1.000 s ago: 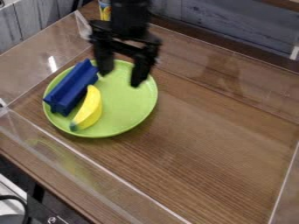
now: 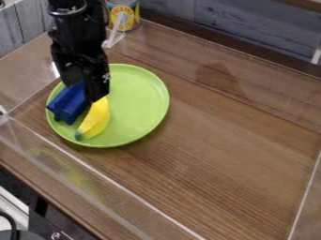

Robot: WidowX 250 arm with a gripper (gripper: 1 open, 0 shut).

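Observation:
My black gripper (image 2: 83,71) is open and hangs low over the upper left of a green plate (image 2: 141,105). Just beneath it lies a blue block (image 2: 66,107), its upper part partly hidden by the gripper. A yellow banana (image 2: 94,119) rests on the plate to the right of the block. I cannot tell whether the fingers touch the block.
A can (image 2: 122,15) stands at the back edge of the wooden table (image 2: 220,159), behind the arm. The table's right side is clear. A low grey wall runs along the back.
The gripper has come across from the right and upper middle to the plate's left, and lower, over the blue block. The plate, banana and block look unmoved.

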